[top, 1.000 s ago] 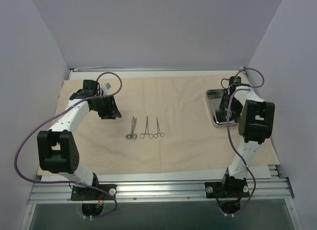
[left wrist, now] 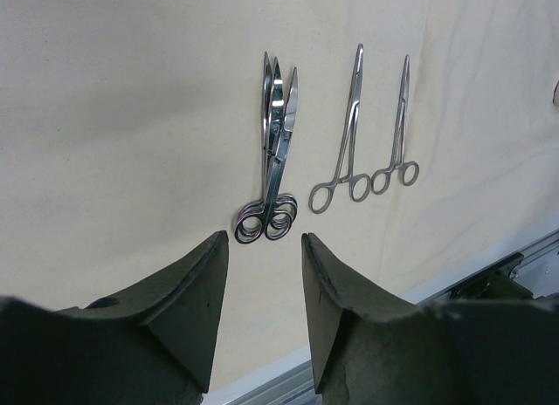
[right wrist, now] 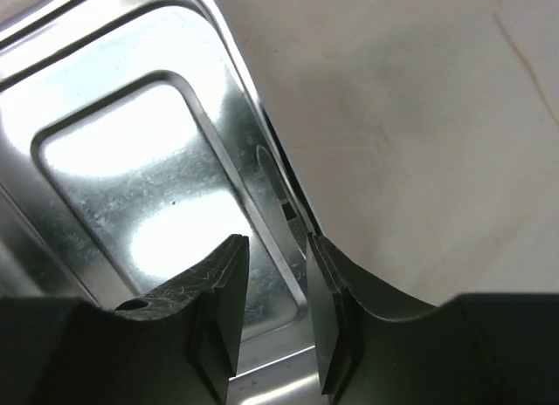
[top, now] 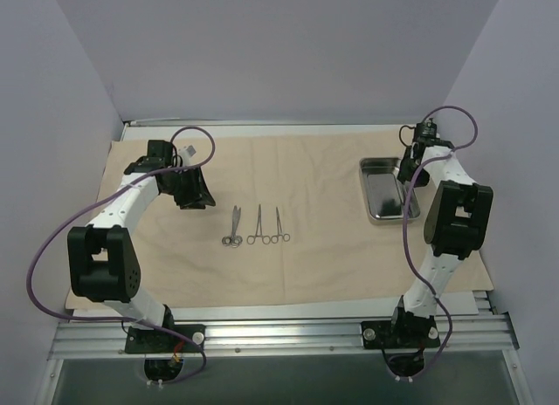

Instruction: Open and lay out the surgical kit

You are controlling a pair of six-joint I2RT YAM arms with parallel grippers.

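Observation:
The metal tray point(top: 381, 195) lies at the right of the cloth. Thin tweezers rest along its inner side wall in the right wrist view, their far end hidden behind one finger. My right gripper stands open over that side of the tray, one fingertip beside the tweezers. Over the cloth on the left, my left gripper is open and empty. In the left wrist view, overlapping scissors point(left wrist: 277, 152) lie beside a larger clamp point(left wrist: 349, 130) and a smaller clamp point(left wrist: 401, 121), all flat on the cloth.
Beige cloth point(top: 327, 257) covers the table, with wide free room between the clamps and the tray. Grey walls point(top: 515, 161) border the sides and back. A purple cable point(top: 406, 230) from the right arm passes over the tray in the top view.
My right gripper has shifted right, from over the tray's inside towards its right edge, uncovering more of the tray floor. The tray has slid slightly left. The left arm has stayed put.

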